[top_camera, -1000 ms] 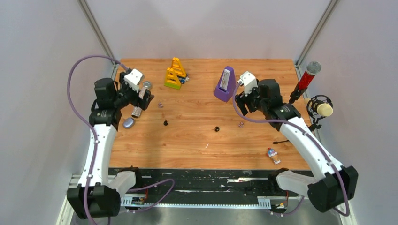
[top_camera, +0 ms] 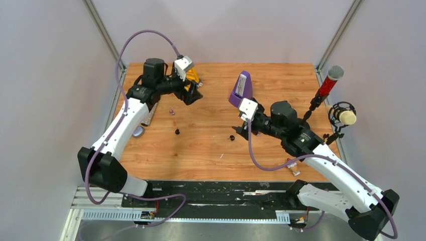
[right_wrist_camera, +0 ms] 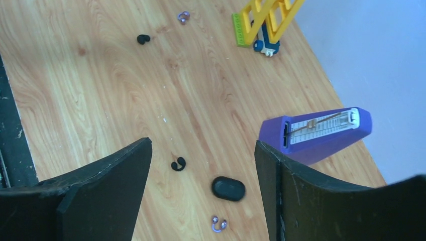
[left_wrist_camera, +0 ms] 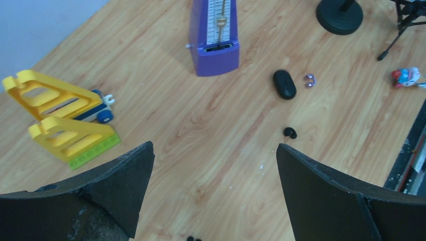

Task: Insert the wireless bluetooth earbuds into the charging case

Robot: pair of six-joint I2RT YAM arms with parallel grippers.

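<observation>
A black rounded case (right_wrist_camera: 228,189) lies closed on the wood; it shows in both wrist views but is hidden by the right arm from above. Near it is a small curved black earbud (top_camera: 231,137), with another black earbud (top_camera: 177,131) farther left. Two purple ear-clip pieces, one near the case (right_wrist_camera: 219,224) and one on the left (top_camera: 172,112), lie loose. My left gripper (top_camera: 194,94) hangs open over the back left, empty. Above the black earbud on the right, my right gripper (top_camera: 242,132) has its fingers apart, nothing between them.
A purple metronome (top_camera: 241,88) stands behind the right gripper. Yellow frames (left_wrist_camera: 65,108) with a toy car are at the back left. A grey oval (top_camera: 138,131), an ice-cream toy (top_camera: 293,166) and a microphone (top_camera: 329,83) sit near the sides. The front middle is clear.
The left gripper has moved right and backward, now covering part of the yellow frames. My right gripper has moved left and toward the front, closer to the right black earbud.
</observation>
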